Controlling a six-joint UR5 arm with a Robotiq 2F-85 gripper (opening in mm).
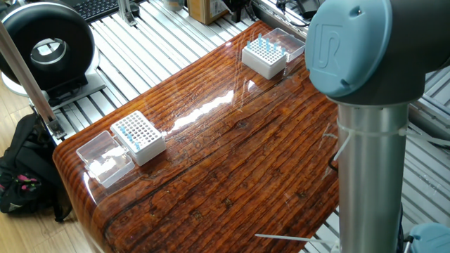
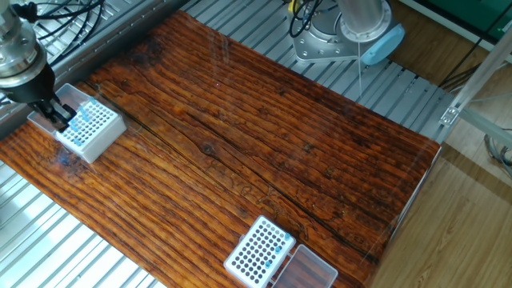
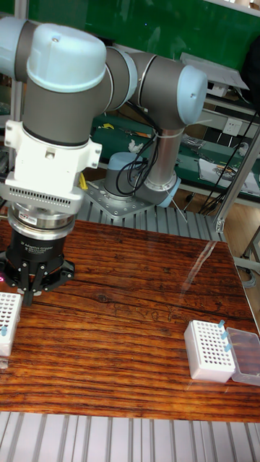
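Observation:
My black gripper (image 2: pixel 62 120) points down over the near-lid side of one white tip rack (image 2: pixel 96 144) in exterior view 2. In exterior view 3 the gripper (image 3: pixel 31 297) hangs just behind that rack (image 3: pixel 6 327), which the frame edge cuts off. Its fingertips look close together, but their gap cannot be made out. Several blue tips (image 1: pixel 260 39) stand up from this rack in exterior view 1, where the gripper is out of sight. The second white rack (image 1: pixel 140 144) sits at the table's other end, with a few blue tips (image 2: pixel 278 250) along its lid side.
Clear open lids lie beside both racks: one lid (image 1: pixel 105 158) by the second rack, another (image 1: pixel 290 42) by the first. Between the racks the glossy wooden table (image 2: pixel 208 144) is bare. A slatted metal surface (image 1: pixel 151 49) surrounds it.

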